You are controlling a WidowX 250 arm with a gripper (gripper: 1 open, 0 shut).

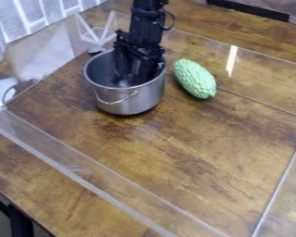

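Observation:
A steel pot [126, 99] with a wire handle stands on the wooden table toward the upper left. My black arm comes down from the top, and its gripper [138, 67] is at the pot's top and inside its rim; the fingers are dark and partly hidden, so their state is unclear. A pale green textured vegetable, like a cabbage or corn [194, 79], lies just right of the pot.
Transparent plastic borders run along the left, back and right of the wooden table [176, 167]. A crumpled light object sits at the left edge. The front and right of the table are clear.

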